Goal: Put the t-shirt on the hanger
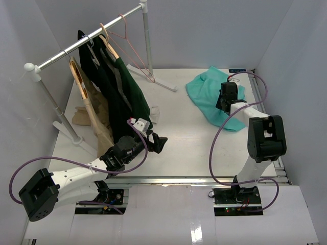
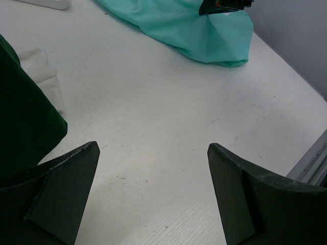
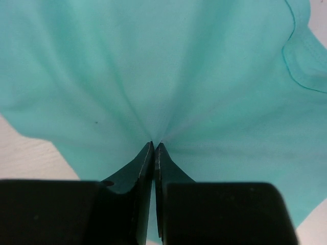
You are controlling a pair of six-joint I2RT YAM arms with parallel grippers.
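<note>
The turquoise t-shirt (image 1: 207, 89) lies spread on the back right of the table. My right gripper (image 1: 222, 104) is down on it; in the right wrist view its fingertips (image 3: 145, 158) are together, shut on the fabric, which creases toward them. My left gripper (image 1: 153, 143) stands open and empty near the garments at the front left, its fingers (image 2: 56, 194) wide apart in the left wrist view. An empty pink hanger (image 1: 137, 57) hangs from the rail (image 1: 71, 47).
Dark and tan garments (image 1: 117, 92) hang on wooden hangers at the left of the rack, with a pale cloth (image 2: 41, 71) beside them. The middle of the white table (image 1: 179, 143) is clear. The rack's foot (image 1: 166, 84) reaches into the back middle.
</note>
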